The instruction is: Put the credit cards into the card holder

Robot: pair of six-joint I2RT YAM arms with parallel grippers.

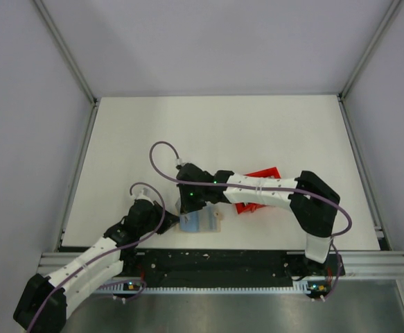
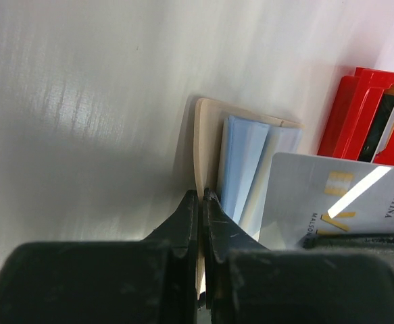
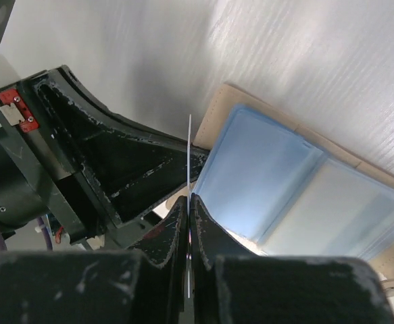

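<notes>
The open card holder (image 1: 205, 229) lies flat near the table's front edge, with tan borders and pale blue and clear pockets. On its left tan edge (image 2: 202, 142) my left gripper is shut, pinching the thin flap. A grey credit card (image 2: 318, 192) with gold marks is held by my right gripper, which is shut on it. Seen from the right wrist, the card is a thin upright line over the blue pocket (image 3: 254, 162), close to the left finger (image 3: 142, 158). Whether it touches the pocket opening I cannot tell.
A red box (image 1: 278, 171) stands to the right of the holder, partly under the right arm; in the left wrist view, the red box (image 2: 349, 118) has thin edges inside, like cards. The back of the white table (image 1: 215, 125) is clear.
</notes>
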